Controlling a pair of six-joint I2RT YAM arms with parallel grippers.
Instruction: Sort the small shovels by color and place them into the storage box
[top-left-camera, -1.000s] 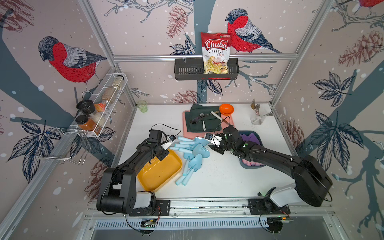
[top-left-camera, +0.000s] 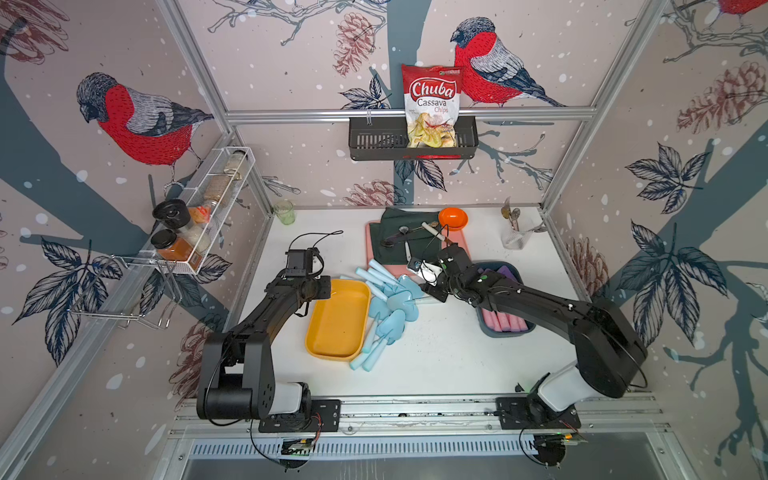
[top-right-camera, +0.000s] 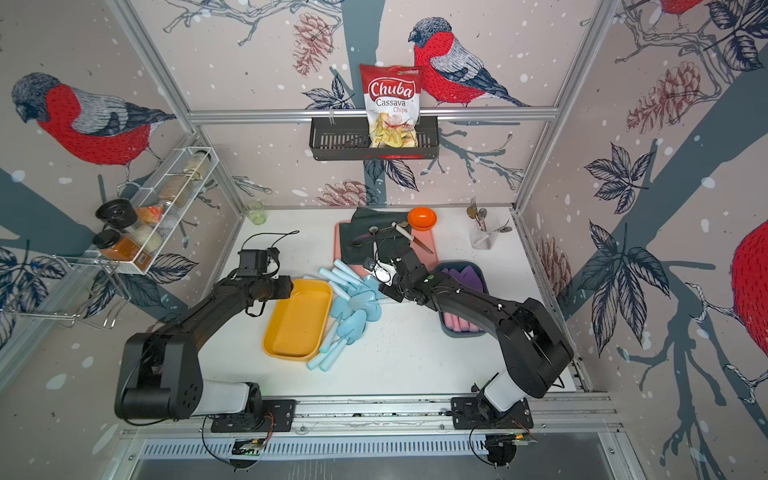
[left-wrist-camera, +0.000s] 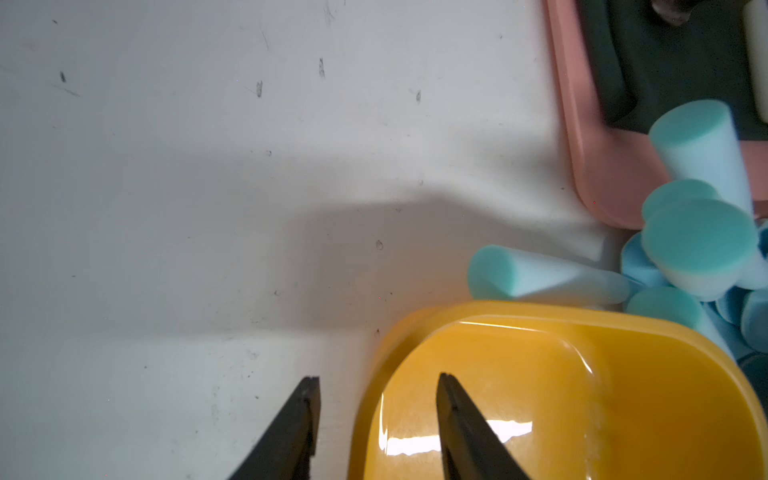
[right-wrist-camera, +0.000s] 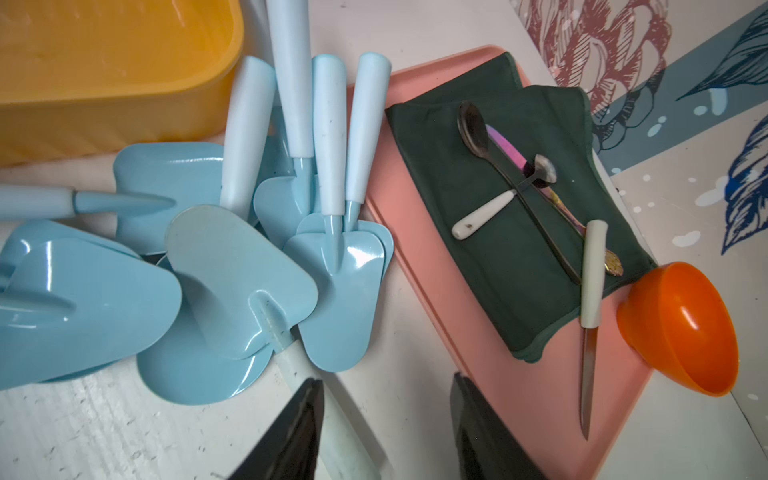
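Observation:
A heap of light blue shovels lies mid-table, right of the empty yellow tray. In the left wrist view my left gripper hangs open over the tray's rim, with nothing held between its fingers. My right gripper is open above the table at the heap's edge, a blue shovel's handle lying below it. Purple and pink shovels sit in a dark box to the right, partly hidden by my right arm.
Behind the heap are a pink tray with dark cloth and cutlery, and an orange bowl. A utensil holder stands back right, a green glass back left. The front middle of the table is clear.
The yellow tray has moved right and straightened as my left gripper shifted left and back. My right gripper has moved slightly toward the back of the table.

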